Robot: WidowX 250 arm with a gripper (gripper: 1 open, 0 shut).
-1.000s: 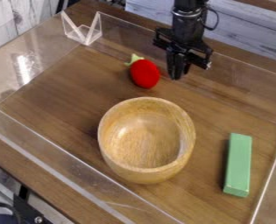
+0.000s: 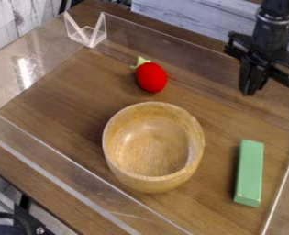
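My black gripper (image 2: pixel 250 81) hangs at the upper right of the camera view, near the right back of the table, shut with nothing visible between its fingers. A red object with a green top (image 2: pixel 151 78), like a vegetable, lies left of it on the wooden table (image 2: pixel 61 110). A wooden bowl (image 2: pixel 153 147) sits at the front middle, and a green block (image 2: pixel 249 173) lies at the lower right, well below the gripper.
Clear walls edge the table, with a clear bracket (image 2: pixel 88 29) at the back left. The left part of the table and the middle right are bare.
My gripper has moved right, from beside the red object to the right back of the table. The red object, bowl and green block look unmoved.
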